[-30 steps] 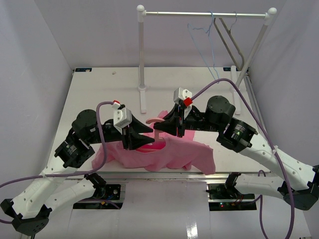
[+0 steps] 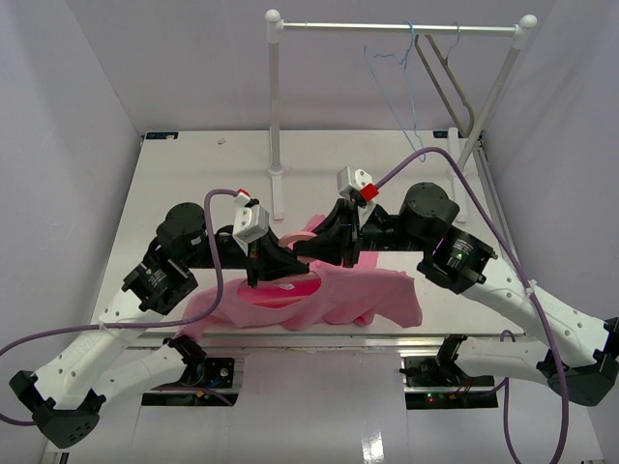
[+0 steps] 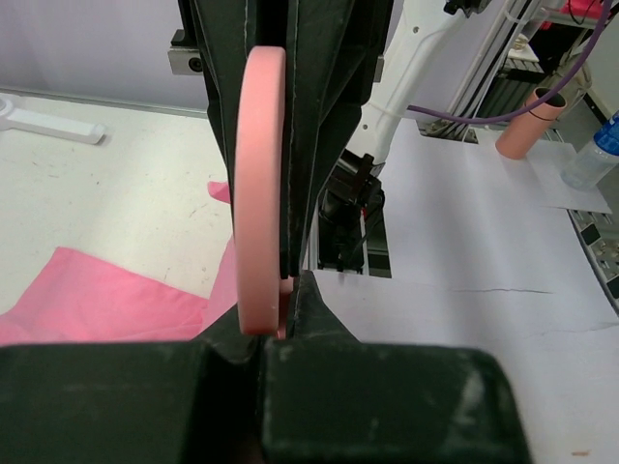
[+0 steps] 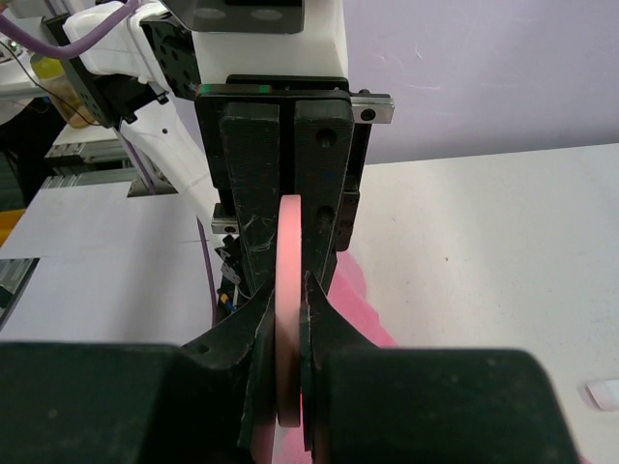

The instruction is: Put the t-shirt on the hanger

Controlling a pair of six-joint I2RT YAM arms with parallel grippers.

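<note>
In the top view my two grippers meet over the pink t-shirt (image 2: 368, 295), which lies bunched along the table's front edge. A pink hanger (image 3: 259, 184) stands between them, upright in both wrist views, where it also shows as a narrow pink band (image 4: 288, 309). My right gripper (image 2: 309, 246) is shut on the hanger. My left gripper (image 2: 290, 269) is at the same piece from the other side; the hanger hides whether its fingers have closed on it.
A white rack (image 2: 329, 26) stands at the back, with blue hangers (image 2: 411, 87) and metal hangers (image 2: 440, 68) on its rail. The back left of the white table (image 2: 203, 164) is clear.
My left gripper has moved right, up to the pink hanger and the right gripper. The t-shirt's front has shifted slightly; the right arm has barely moved.
</note>
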